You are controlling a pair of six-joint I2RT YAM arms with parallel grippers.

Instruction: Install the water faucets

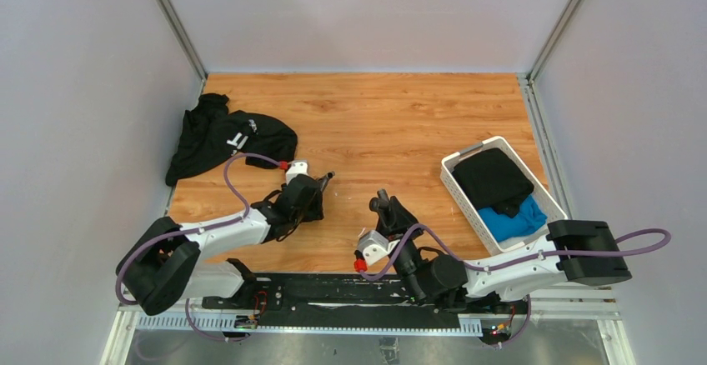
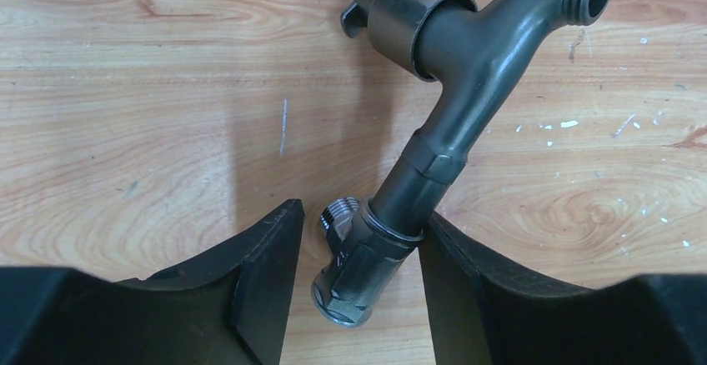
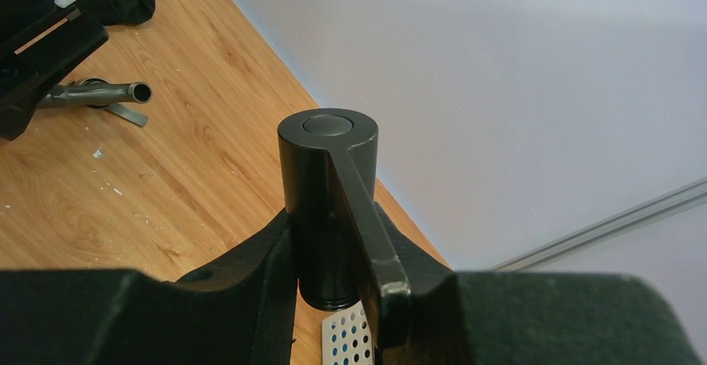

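Note:
A dark metal faucet body [image 2: 475, 73] lies on the wood, with a side valve and lever toward the back. My left gripper is open over its lower end: the right finger is at the pipe, the left finger apart from it. In the top view the left arm covers most of the faucet [image 1: 327, 180]. My right gripper is shut on a dark cylindrical handle [image 3: 313, 173] with a flat lever, held upright at the front middle of the table in the top view.
A black cloth [image 1: 208, 144] lies at the back left. A white basket [image 1: 454, 182] with black and blue cloths stands at the right. The back middle of the table [image 1: 367, 111] is clear. Walls border the sides and back.

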